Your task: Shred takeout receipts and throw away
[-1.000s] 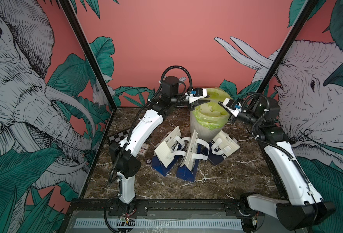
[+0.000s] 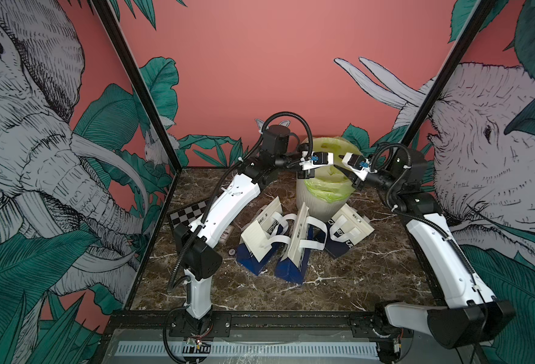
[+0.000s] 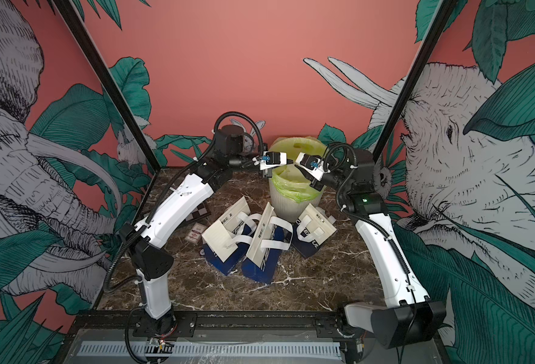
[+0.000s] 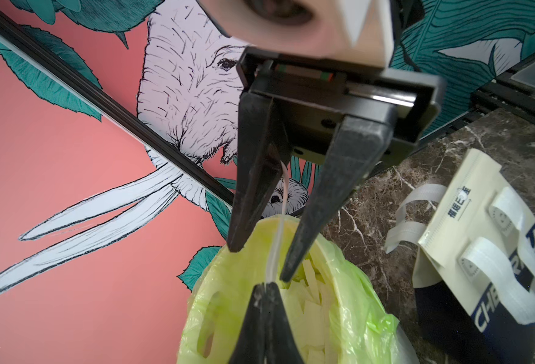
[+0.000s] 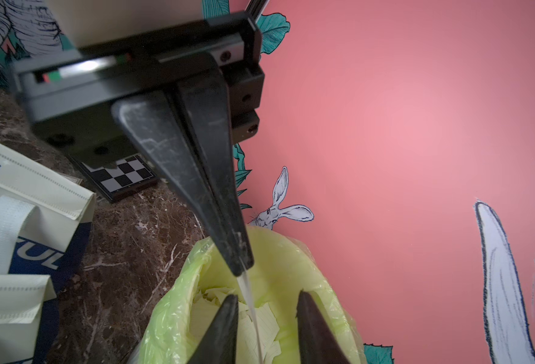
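Above the bin, my left gripper is shut on a thin strip of receipt paper (image 4: 276, 242), seen edge-on. The strip reaches up between the parted fingers of my right gripper, which stands open around it. In the right wrist view the paper (image 5: 250, 306) hangs from the left fingertips into that gap, and neither right finger visibly pinches it. Below both grippers is the ribbed bin (image 2: 317, 203) with its yellow-green liner (image 2: 330, 191). Torn pale paper pieces (image 4: 313, 303) lie inside it.
Three blue and cream takeout bags stand before the bin: a left one (image 3: 226, 237), a middle one (image 3: 267, 257) and a right one (image 3: 313, 230). A small box (image 3: 196, 233) and a checkered board (image 5: 122, 178) lie left. The front strip of the tabletop (image 2: 352, 285) is clear.
My left gripper has come right, closer to the right gripper. The right gripper has shifted slightly left and lower, and its fingers have spread since one second ago. The bags have stayed put.
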